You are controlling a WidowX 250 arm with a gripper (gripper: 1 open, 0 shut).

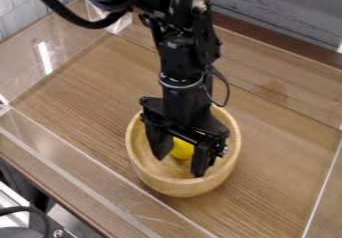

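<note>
The black gripper (181, 147) reaches down from the top into a cream bowl (183, 185) in the middle of the view. Its two fingers stand apart on either side of a small yellow object (182, 148) in the bowl, which they partly hide. Whether they touch it I cannot tell.
The bowl rests on a wooden table (74, 102). Bare wood lies to the left, behind and to the right. A white panelled surface lines the back right, and a black cable shows at the lower left.
</note>
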